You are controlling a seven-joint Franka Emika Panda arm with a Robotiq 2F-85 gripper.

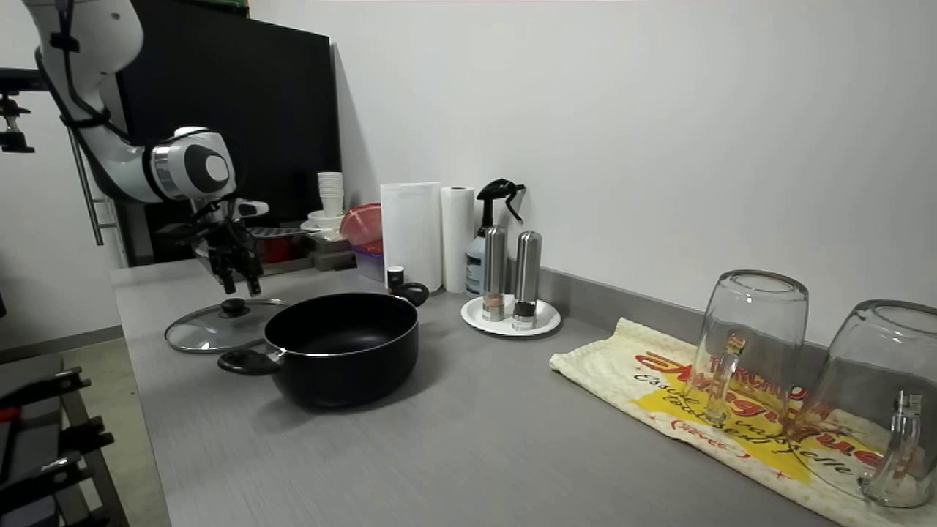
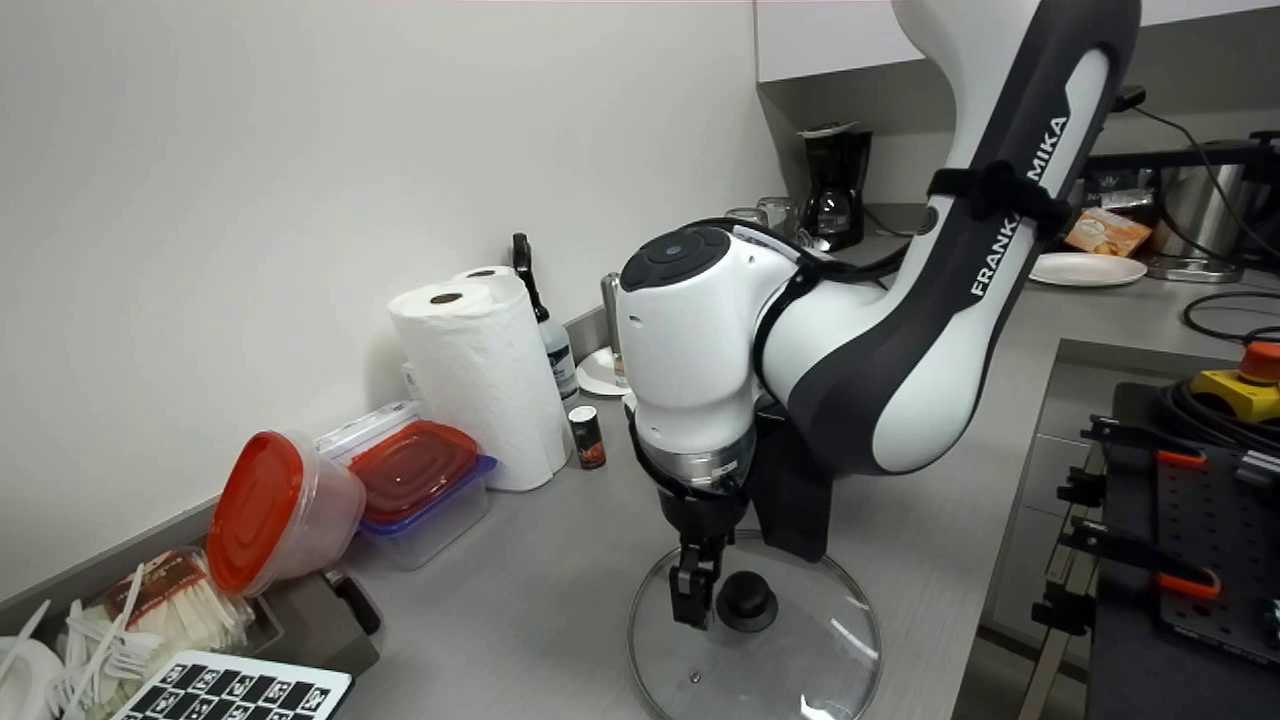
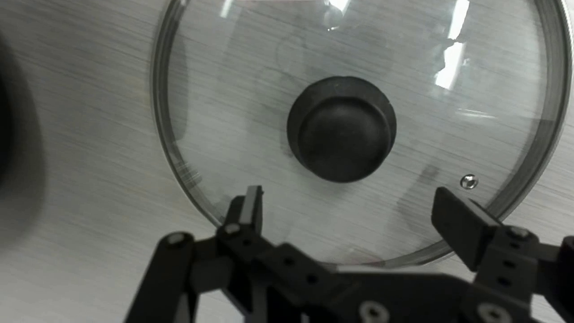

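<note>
A glass lid [image 1: 200, 334] with a metal rim lies flat on the counter, left of the black pot [image 1: 347, 378], which is uncovered and looks empty inside. My gripper [image 1: 241, 287] hangs just above the lid, close to its black knob [image 1: 233, 307]. Seen from the wrist, the gripper is open, its two fingers [image 3: 463, 226] spread wide with nothing between them. The knob [image 3: 344, 134] sits beyond the fingertips, roughly centred across the gap. In the second exterior view the gripper [image 2: 692, 600] covers part of the lid [image 2: 792, 660] beside its knob [image 2: 746, 598].
Behind the pot stand paper towel rolls [image 1: 411, 233], a spray bottle [image 1: 475, 263] and two grinders on a white plate [image 1: 474, 315]. Glass mugs [image 1: 747, 351] rest upside down on a cloth [image 1: 584, 361]. Food containers [image 2: 422, 528] line the wall. The front of the counter is clear.
</note>
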